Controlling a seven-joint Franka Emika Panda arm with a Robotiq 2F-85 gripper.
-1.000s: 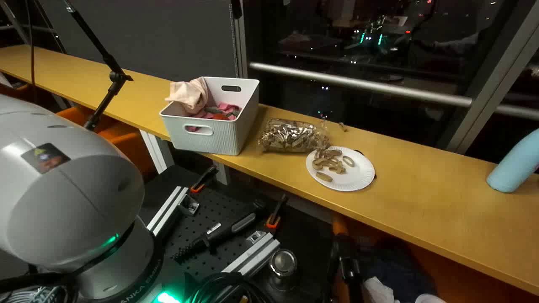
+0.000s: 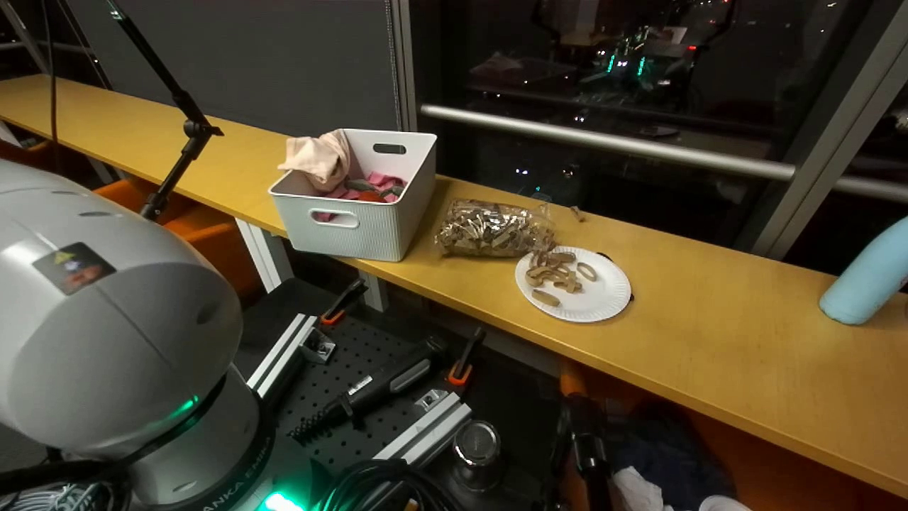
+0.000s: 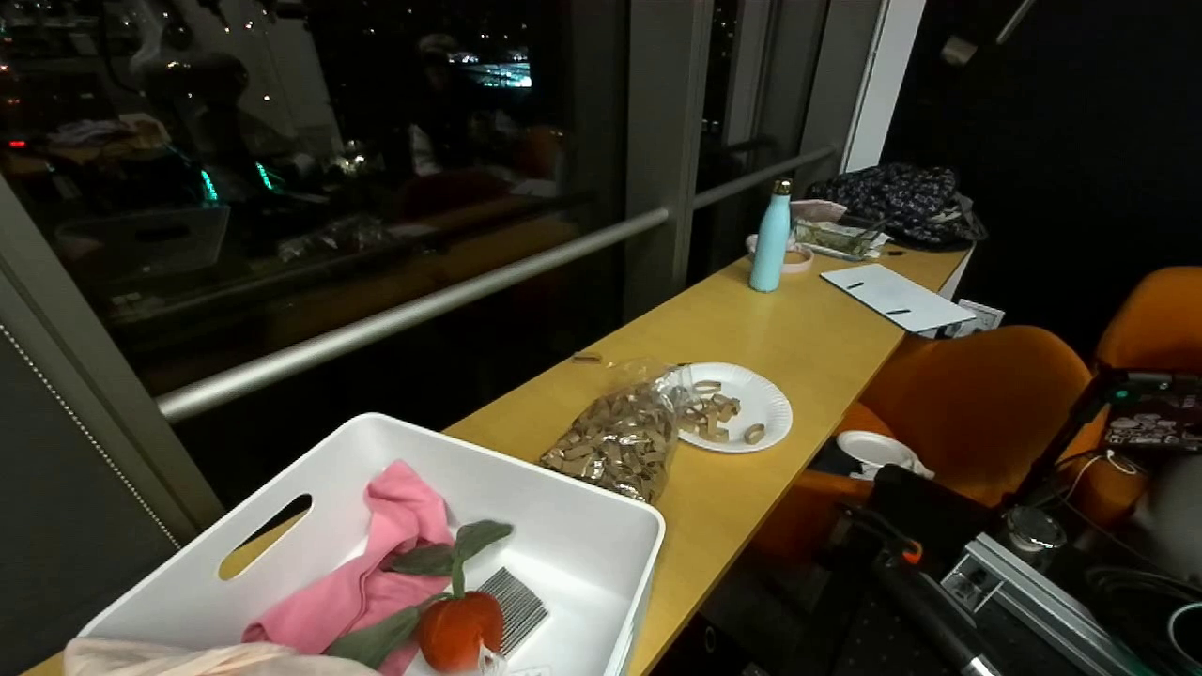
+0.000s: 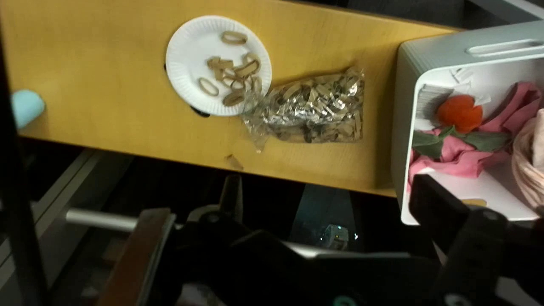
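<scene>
My gripper stands open in the lower part of the wrist view, its dark fingers wide apart and nothing between them. It is out of sight in both exterior views. A clear bag full of brown ring-like pieces lies on the wooden counter. Touching its mouth end is a white paper plate, which carries several loose brown rings. A white bin sits at the bag's other side. Inside it are pink cloth, a red-orange round item with green leaves, and a pale cloth.
A light blue bottle stands farther along the counter. The window rail runs behind. One small brown piece lies near the window edge. Between plate and bottle the counter is bare.
</scene>
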